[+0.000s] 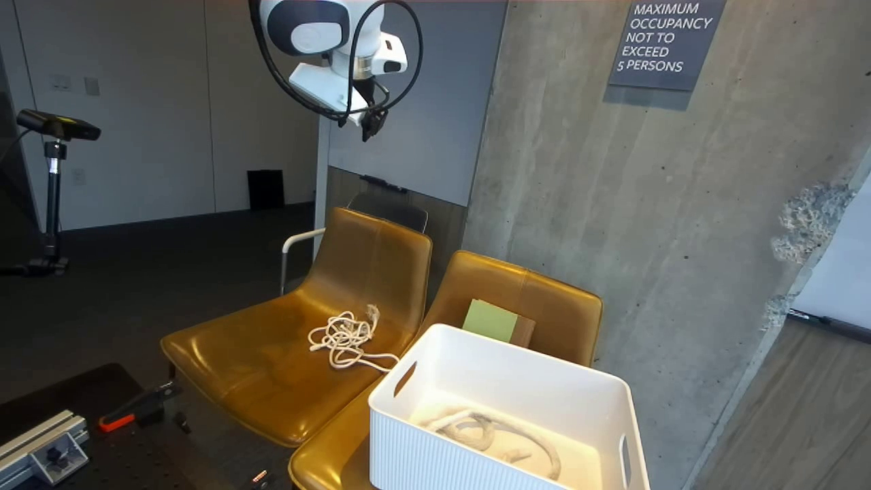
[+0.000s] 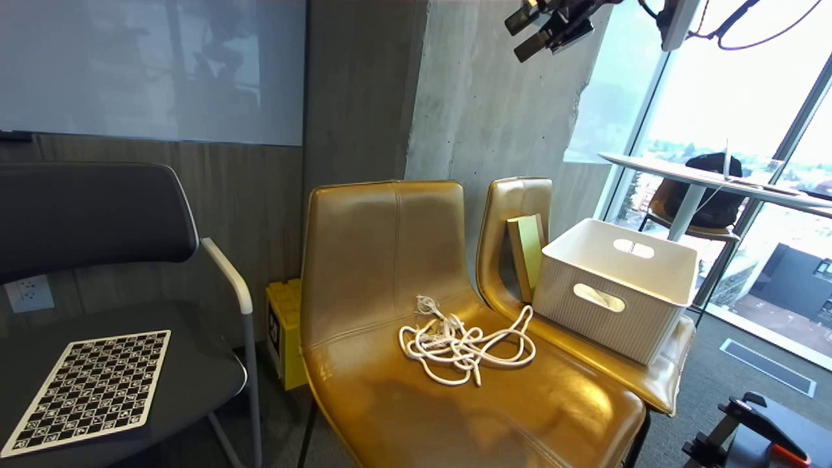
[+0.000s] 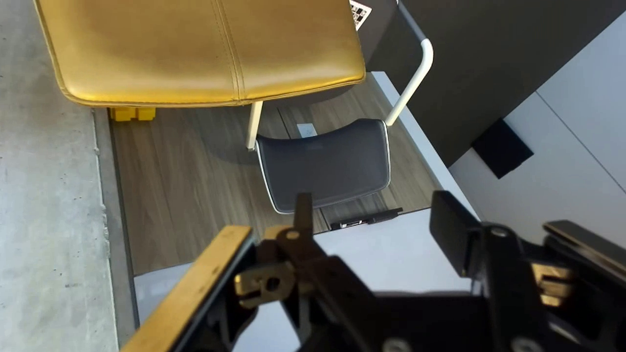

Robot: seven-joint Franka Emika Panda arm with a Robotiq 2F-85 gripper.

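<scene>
White rope (image 2: 468, 343) lies in a loose tangle on the seat of the tan chair (image 2: 382, 257), in both exterior views. One strand reaches towards the white bin (image 1: 424, 457) on the neighbouring chair. Inside that bin more pale rope (image 1: 482, 429) is coiled on the floor. High above the tan chair, my gripper (image 2: 524, 35) is well clear of the rope. The wrist view shows its fingertips (image 3: 449, 231) apart, with nothing between them. The rope on the seat is out of the wrist view.
A green and brown block (image 1: 494, 322) leans on the second chair's backrest behind the bin. A dark chair (image 2: 78, 210) bearing a patterned board (image 2: 93, 386) stands on the other side. The concrete wall (image 1: 653, 245) rises behind. Open air surrounds the gripper.
</scene>
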